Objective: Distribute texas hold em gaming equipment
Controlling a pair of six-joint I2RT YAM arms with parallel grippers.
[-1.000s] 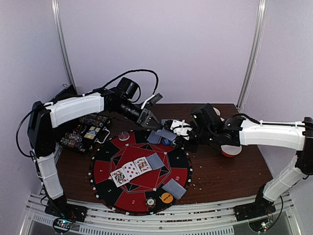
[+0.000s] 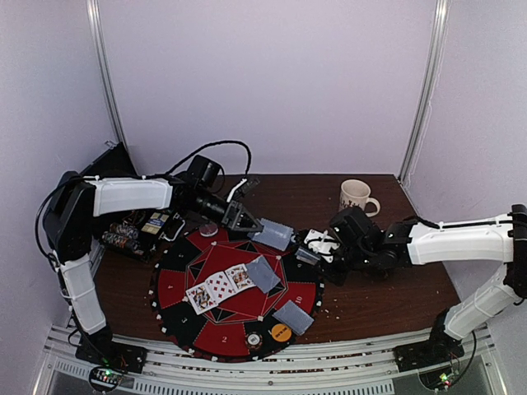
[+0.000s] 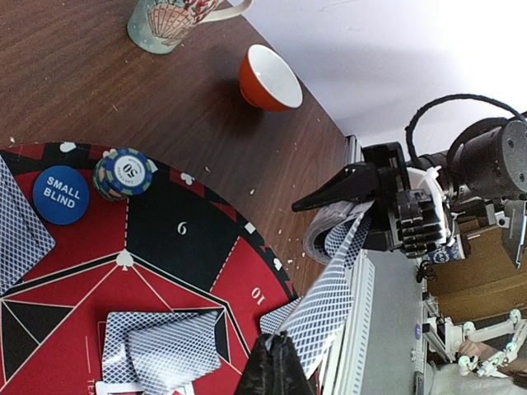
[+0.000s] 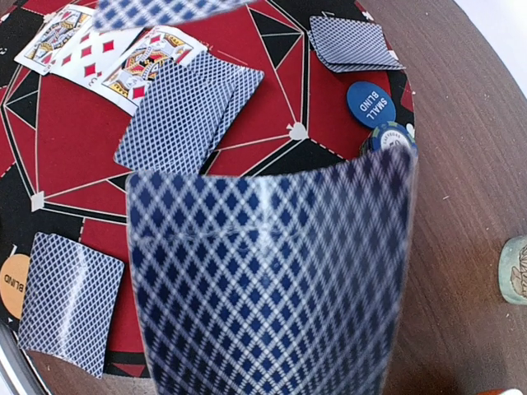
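Observation:
My left gripper (image 2: 246,222) is shut on a blue-backed card (image 3: 317,321), held above the mat's upper right. My right gripper (image 2: 309,245) is shut on more cards (image 4: 268,280), just right of that card. Three face-up cards (image 2: 220,285) lie mid-mat, beside face-down ones (image 4: 177,115). Another face-down pair (image 2: 292,318) lies at the near right, by an orange blind marker (image 2: 281,332). The blue small blind disc (image 3: 60,195) and a chip stack (image 3: 123,174) sit on the mat's rim area.
A mug (image 2: 355,194) stands at the back right, with an orange bowl (image 3: 262,86) near it. An open chip case (image 2: 136,230) is at the left. The table's right part has free room.
The left gripper has moved lower and now has a card at its tips. The right gripper has drawn slightly downward and right, away from it.

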